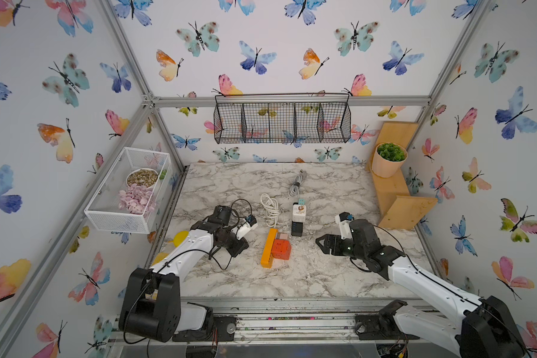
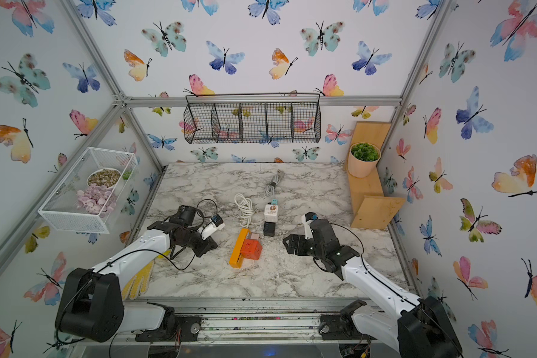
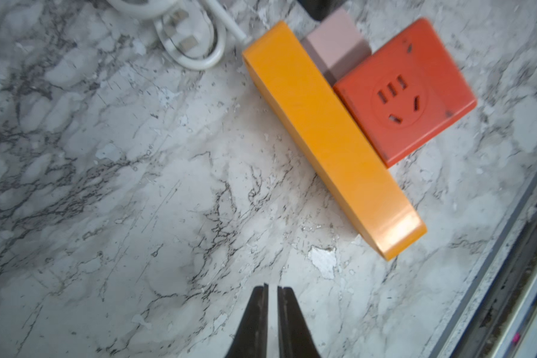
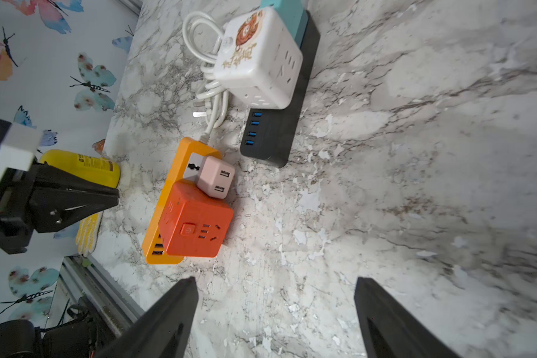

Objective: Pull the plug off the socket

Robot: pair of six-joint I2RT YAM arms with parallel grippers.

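An orange power strip lies on the table, with a red socket cube [image 4: 194, 223] and a small pinkish plug block [image 4: 216, 177] attached along its side, as the right wrist view shows. My left gripper hangs over the table to the left of the strip, its fingertips close together with a narrow gap and nothing visible between them. My right gripper is open and empty, right of the strip. A black power strip [image 4: 274, 134] with a white cube adaptor [image 4: 256, 56] stands behind.
A coiled white cable [image 1: 270, 207] lies behind the orange strip. A wooden stand [image 1: 387, 185] with a plant is at the back right, a white wire basket [image 1: 119, 214] at the left wall. The right front of the table is clear.
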